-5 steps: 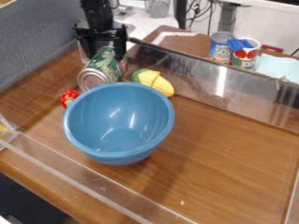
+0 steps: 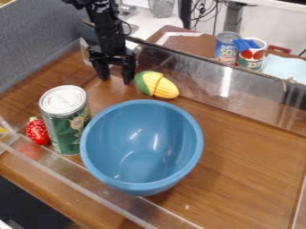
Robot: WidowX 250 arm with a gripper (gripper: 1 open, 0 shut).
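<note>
My black gripper (image 2: 113, 66) is at the upper left of the wooden tray (image 2: 239, 161), fingers pointing down near the floor, with nothing visible between them. A large green can (image 2: 64, 120) stands upright at the left. A blue bowl (image 2: 142, 156) sits to its right, in the lower middle. A red strawberry (image 2: 38, 131) lies left of the can, and a yellow-green corn cob (image 2: 158, 85) lies just right of my gripper.
Clear walls edge the tray, with a grey padded side at the left. Beyond the back wall stand two cans (image 2: 226, 47) and a light blue cloth (image 2: 284, 68). The tray's right side is clear.
The green can was tilted at my gripper and now stands upright farther toward the front left, apart from it. The bowl has shifted right and forward, and the strawberry left and forward.
</note>
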